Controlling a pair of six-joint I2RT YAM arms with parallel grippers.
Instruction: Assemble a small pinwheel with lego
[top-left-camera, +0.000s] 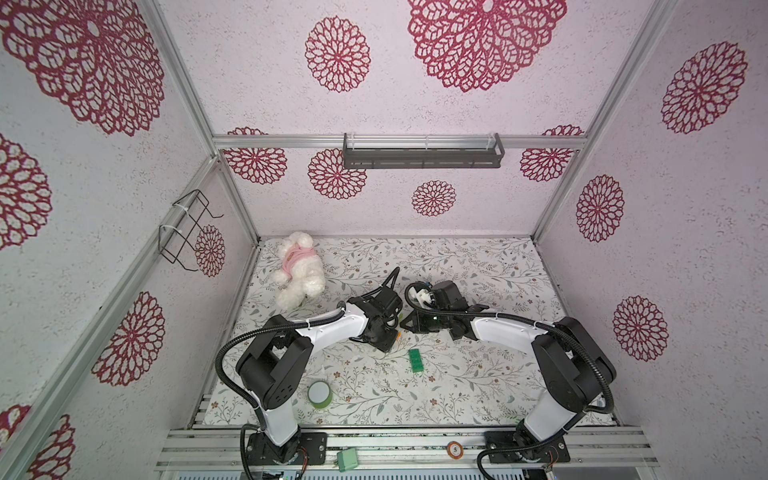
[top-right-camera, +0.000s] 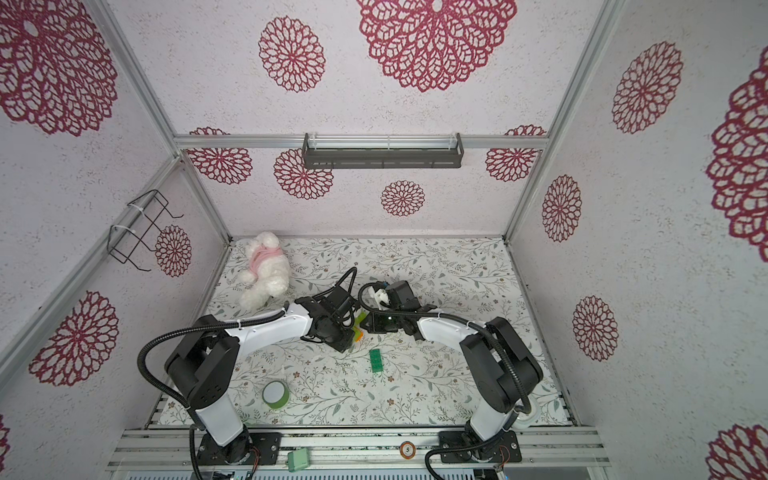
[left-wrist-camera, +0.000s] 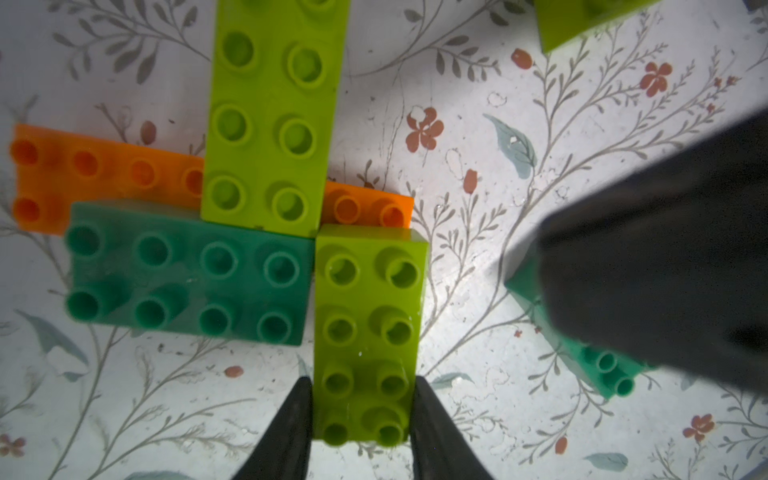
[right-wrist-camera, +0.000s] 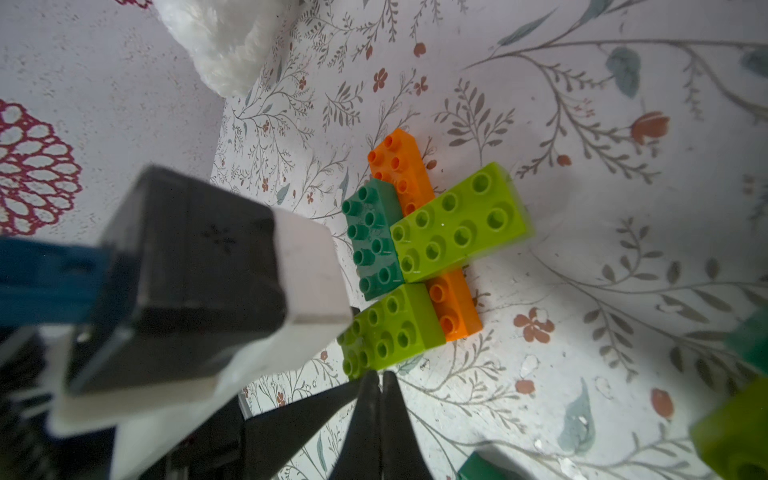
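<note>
In the left wrist view, my left gripper is shut on a lime brick (left-wrist-camera: 368, 308). It lies against a teal brick (left-wrist-camera: 184, 280) and an orange brick (left-wrist-camera: 96, 164), with another lime brick (left-wrist-camera: 268, 104) across the orange one. The right wrist view shows the same cluster: orange brick (right-wrist-camera: 400, 168), teal brick (right-wrist-camera: 372, 240), upper lime brick (right-wrist-camera: 456, 224) and held lime brick (right-wrist-camera: 392, 328). Just short of it, my right gripper is shut with nothing visible between its fingers.
A loose green brick (top-left-camera: 416, 360) lies in front of the arms. Further bricks (right-wrist-camera: 728, 424) sit at the edge of the right wrist view. A white plush toy (top-left-camera: 300, 272) is at back left, a tape roll (top-left-camera: 319, 392) at front left.
</note>
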